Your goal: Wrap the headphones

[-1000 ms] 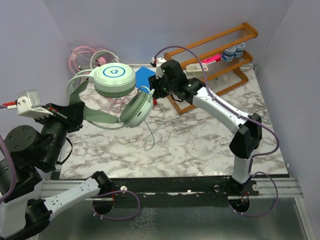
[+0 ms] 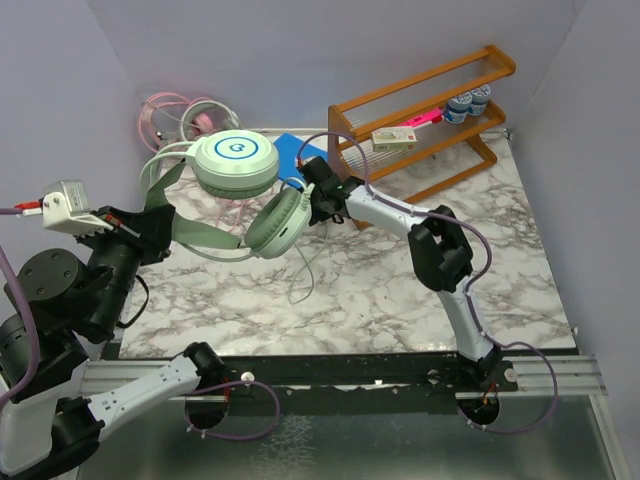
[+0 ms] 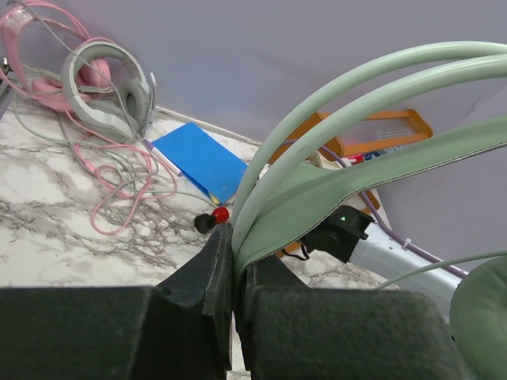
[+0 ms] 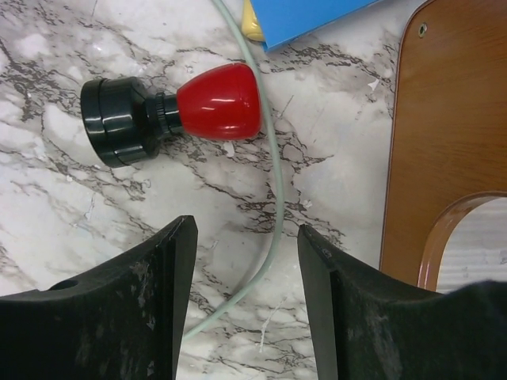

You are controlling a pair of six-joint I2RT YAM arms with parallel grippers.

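Observation:
Light green headphones hang well above the table at the left, their headband pinched in my shut left gripper. In the top view the ear cups dangle to the right of that gripper. A thin green cable runs down from them and lies on the marble. My right gripper stands open over the table, and the cable passes below and between its fingers in the right wrist view, not gripped. In the top view the right gripper is partly hidden beside the lower ear cup.
A black and red knob-like object lies close to the cable, near a blue folder. A brown wooden shelf stands at the back right. Pink and grey headphones with tangled cables occupy the back left. The front table is clear.
My right arm has come down lower toward the table, its gripper dropping beside the lower ear cup. The left arm and the held headphones have shifted only slightly to the right.

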